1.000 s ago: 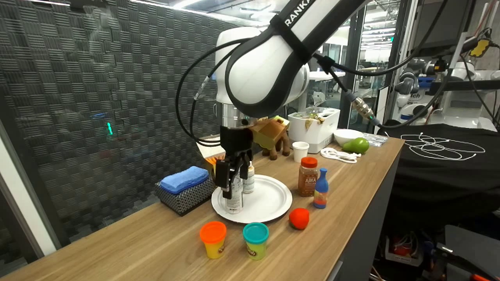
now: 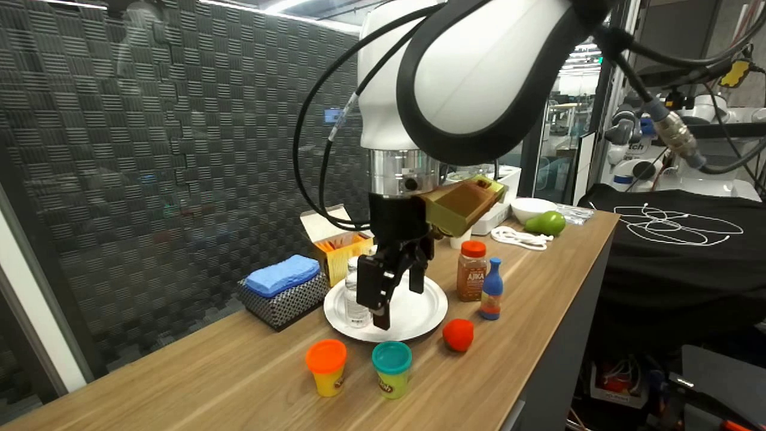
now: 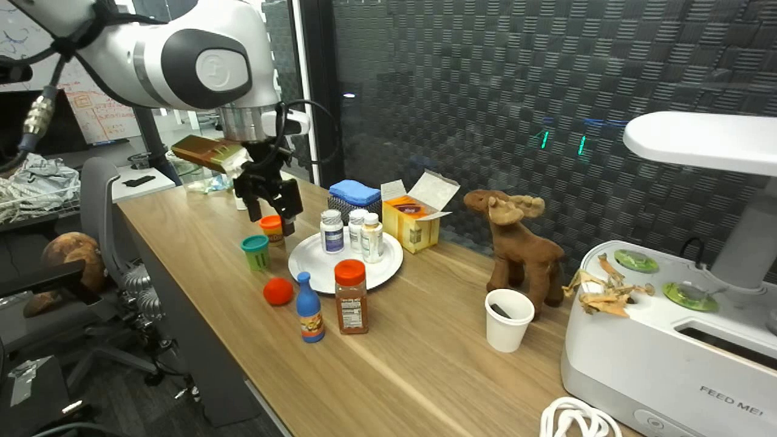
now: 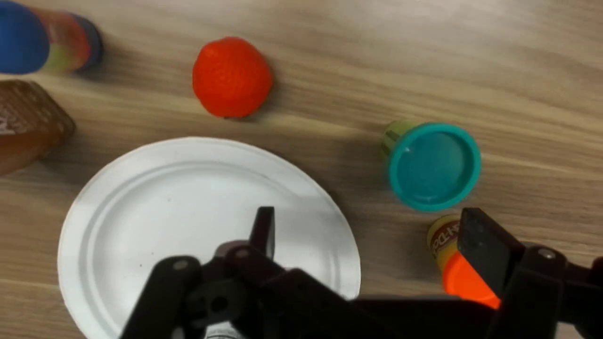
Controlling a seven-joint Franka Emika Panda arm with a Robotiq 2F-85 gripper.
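My gripper is open above the table, its fingers wide apart and empty. In the wrist view one finger stands over the white plate point(image 4: 169, 226) and the other over the orange-lidded Play-Doh tub point(image 4: 469, 278), hiding part of it. A teal-lidded tub point(image 4: 435, 166) lies in view beyond the gap between the fingers. Several white pill bottles point(image 3: 332, 232) stand upright on the plate, mostly out of the wrist view. The red ball-like object point(image 4: 232, 77) rests on bare wood beside the plate.
An orange-lidded spice jar point(image 3: 351, 298) and a blue bottle point(image 3: 309, 309) stand beside the plate. Behind it are an open yellow box point(image 3: 411, 222) and a blue cloth point(image 2: 283, 276) on a dark box. The table's near left part in exterior view 1 is clear.
My arm has moved right and toward the exterior view 1 camera, from over the pill bottles to the plate's near edge. The table objects show no movement.
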